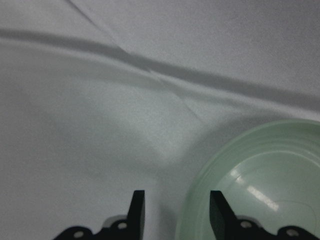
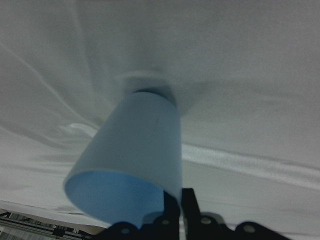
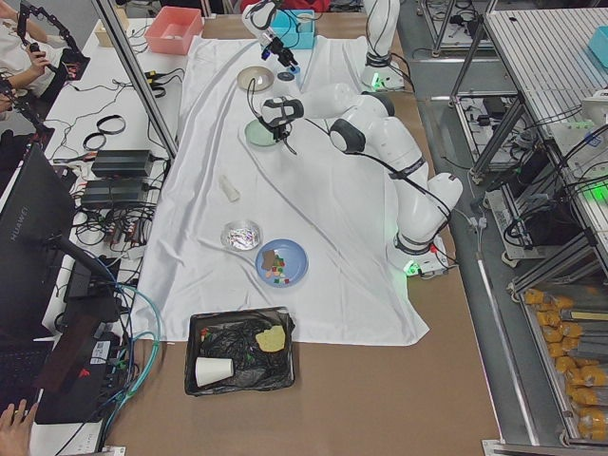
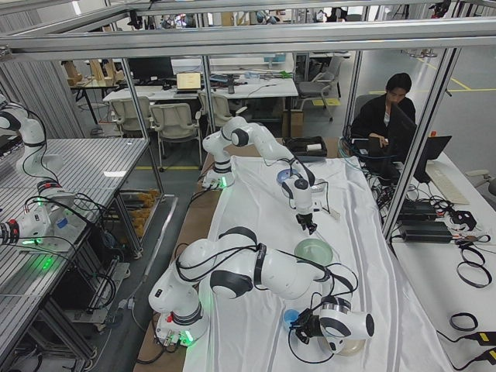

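Observation:
In the right wrist view a pale blue cup (image 2: 130,140) lies at a slant over the cloth, its rim at the fingers of my right gripper, which is shut on it. The same cup shows small and blue in the camera right view (image 4: 291,318). My left gripper is open and empty above the white cloth, at the edge of a green plate (image 1: 260,190), seen in the left wrist view.
A beige plate (image 3: 255,80), a blue plate (image 3: 293,264) with small pieces, a foil bowl (image 3: 240,235) and a black-lined bin (image 3: 237,380) are on the table. The cloth's middle is largely clear.

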